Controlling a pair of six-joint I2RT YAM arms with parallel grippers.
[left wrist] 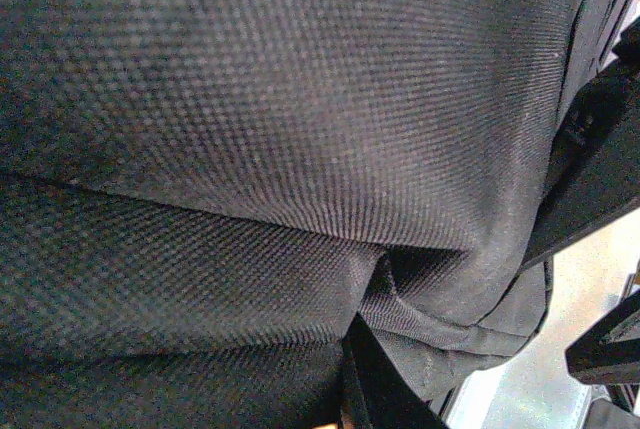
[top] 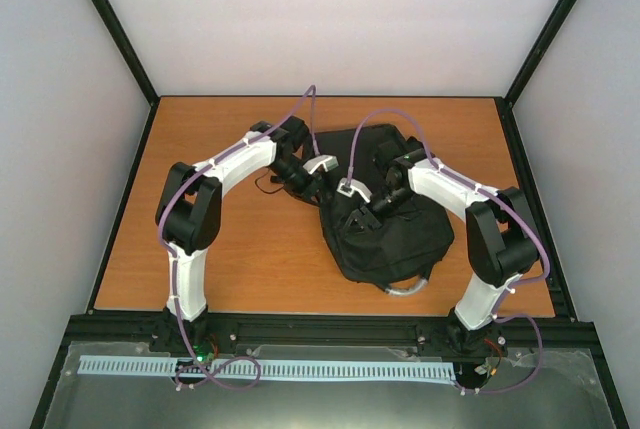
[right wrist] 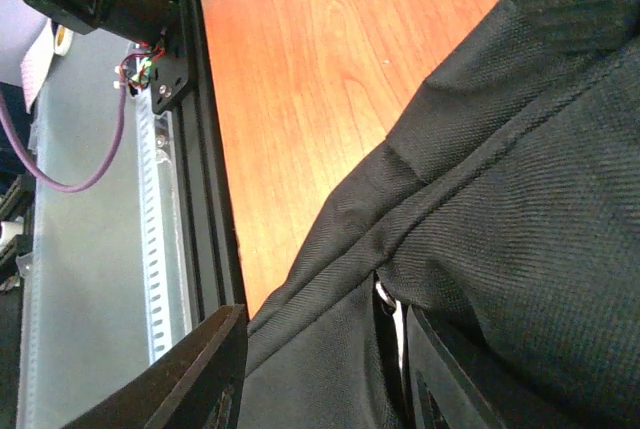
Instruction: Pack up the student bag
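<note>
The black bag (top: 395, 244) lies spread on the right half of the table, its dark cloth filling most of the left wrist view. My left gripper (top: 319, 197) is shut at the bag's left edge; in the left wrist view, folded cloth (left wrist: 250, 279) runs down to a dark finger (left wrist: 385, 384), and the other finger is hidden. My right gripper (top: 356, 223) stands part open just above the bag, right of the left one. A shiny metal zipper piece (right wrist: 386, 297) shows in the right wrist view, close to the right-hand finger (right wrist: 430, 369).
A grey curved strap or handle (top: 408, 287) sticks out at the bag's front edge. Bare wooden table (top: 265, 259) is free on the left and front. A thin black cord (top: 266, 187) lies beside the left gripper.
</note>
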